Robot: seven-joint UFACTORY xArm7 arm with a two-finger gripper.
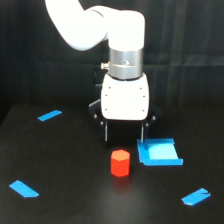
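Observation:
A red block [120, 163] sits on the dark table, in front of and a little below my gripper in the camera view. My gripper [123, 136] hangs behind the block, its two thin dark fingers pointing down and set wide apart. Nothing shows between the fingers, and the block appears clear of them. To the right lies a pale square [162, 152] with a blue tape border [144, 153]; the right finger is close to its upper left edge in this view.
Strips of blue tape lie on the table: one at the back left [50, 115], one at the front left [24, 189] and one at the front right [196, 197]. A black curtain [190, 60] hangs behind. The front middle of the table is bare.

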